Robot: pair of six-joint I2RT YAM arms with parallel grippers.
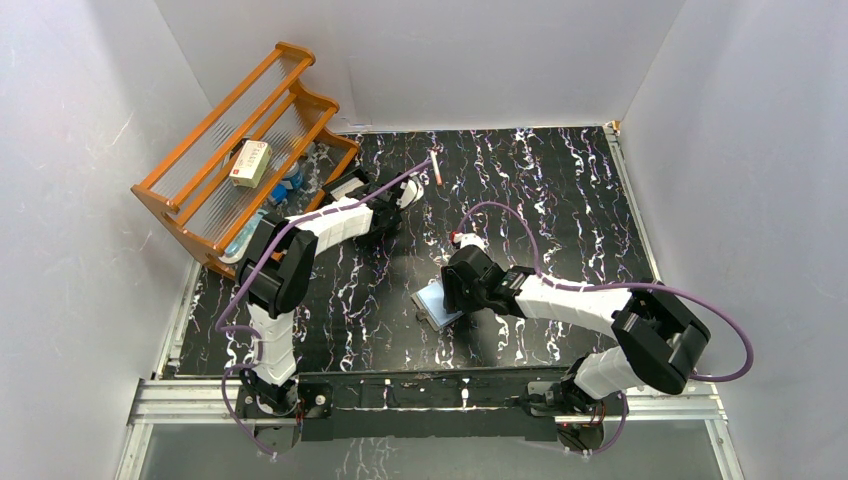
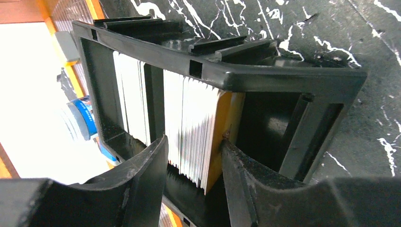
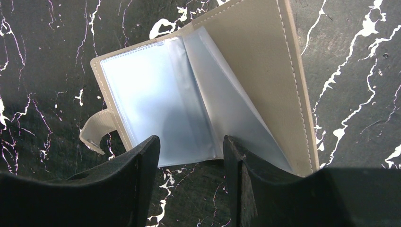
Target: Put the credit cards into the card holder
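In the left wrist view, a black card tray [image 2: 283,78] holds a row of thin white cards [image 2: 184,113] on edge, with a yellowish card face [image 2: 220,146] at the right end. My left gripper stands part open at the stack, one fingertip by the yellowish face, the other by the white edges. Whether it touches them I cannot tell. The beige card holder [image 3: 267,66] lies spread on the marble table, its clear sleeves [image 3: 156,104] facing up. Over its near edge my right gripper is open, a sleeve below and between its fingers.
A wooden rack [image 1: 290,110] with a boxed item [image 1: 250,163] and blue-lidded containers [image 1: 291,178] stands at the left, close to the tray. A small pale stick [image 1: 436,168] lies at the back. The table's right rear is free.
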